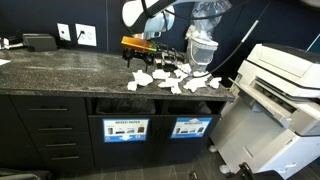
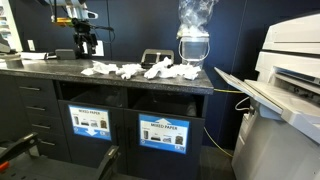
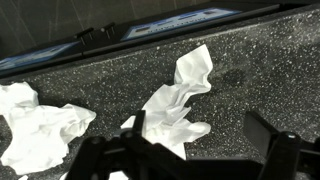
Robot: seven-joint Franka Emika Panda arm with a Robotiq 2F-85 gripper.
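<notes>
My gripper is open above the dark speckled counter (image 3: 110, 85), with its two black fingers wide apart at the bottom of the wrist view. A crumpled white paper (image 3: 165, 112) lies on the counter near the left finger, partly hidden by it at its lower end. Further left rests another crumpled white paper (image 3: 42, 128). In exterior view 1 the gripper (image 1: 140, 62) hangs over the left end of the scattered papers (image 1: 172, 82). Exterior view 2 shows the gripper (image 2: 88, 46) raised clear of the counter.
Under the counter's front are two open bins with blue-and-white "mixed paper" signs (image 1: 125, 130) (image 1: 190, 127). A clear-bagged bucket (image 1: 201, 48) stands behind the papers. A large white machine (image 1: 275, 90) is on the right. The counter's left part is mostly clear.
</notes>
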